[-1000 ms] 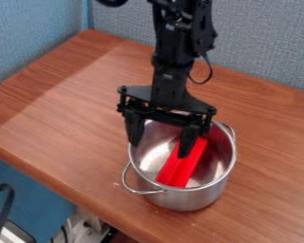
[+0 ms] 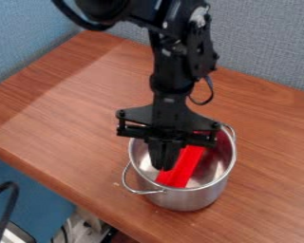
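A steel pot (image 2: 199, 195) with wire handles stands near the front edge of the wooden table. Inside it lies a long red object (image 2: 179, 173), partly covered by the gripper. My black gripper (image 2: 165, 157) reaches down into the left part of the pot, beside the red object, with its fingers close together. Whether anything is between the fingertips is hard to see; it looks shut.
The wooden table (image 2: 66, 114) is clear to the left and right of the pot. Grey padded walls stand behind and at the left. Beyond the front-left edge are a blue surface and cables.
The gripper's fingers have drawn together from spread apart, and the arm has shifted slightly. The pot and red object look unmoved.
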